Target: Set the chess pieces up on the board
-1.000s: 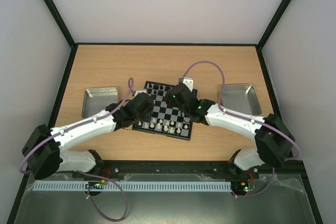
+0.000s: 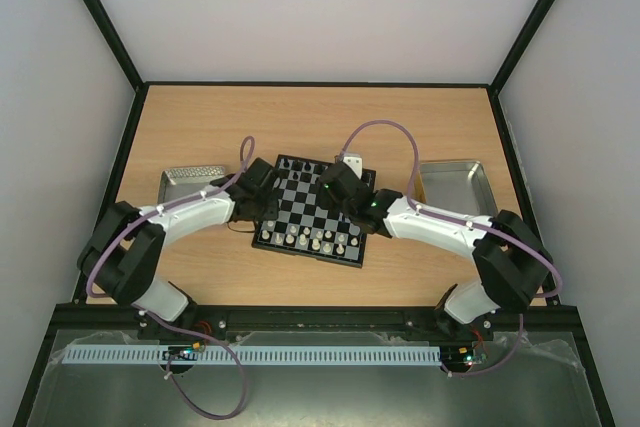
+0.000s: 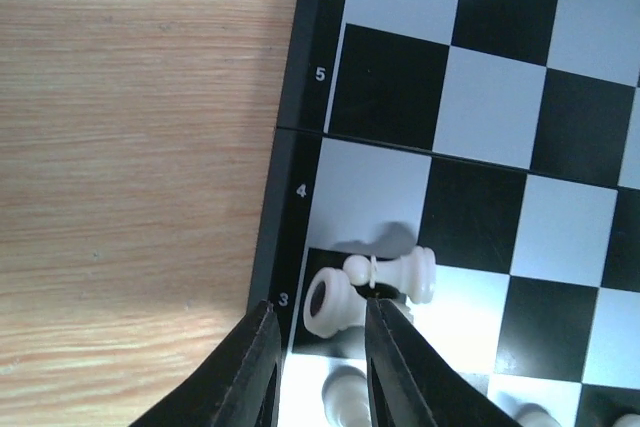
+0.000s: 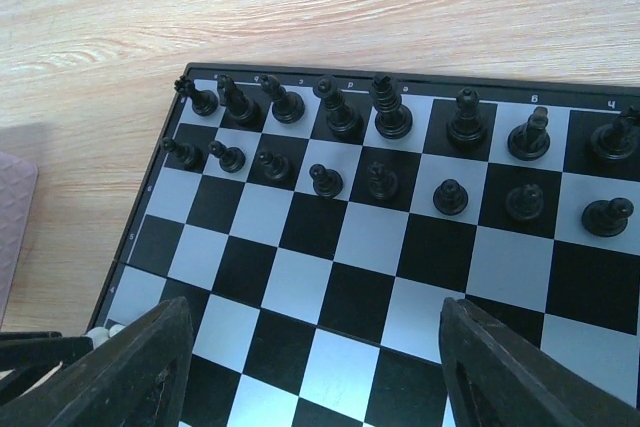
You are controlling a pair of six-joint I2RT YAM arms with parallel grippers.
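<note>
The chessboard (image 2: 313,197) lies mid-table, black pieces in rows at the far side, white ones along the near side. In the left wrist view two white pieces (image 3: 400,272) lie tipped over around row 3 at the board's left edge, with my left gripper just beside them, its fingers parted, nothing clearly between them. In the right wrist view my right gripper stands open over the empty middle squares, short of the black pieces (image 4: 383,107); at lower left another dark gripper part and some white pieces are partly visible.
A metal tray (image 2: 175,187) stands left of the board, partly behind the left arm, and another (image 2: 458,187) at the right. The table is clear behind the board and at the front right.
My left arm has drawn leftward along the board toward its left edge. The right arm has shifted only slightly.
</note>
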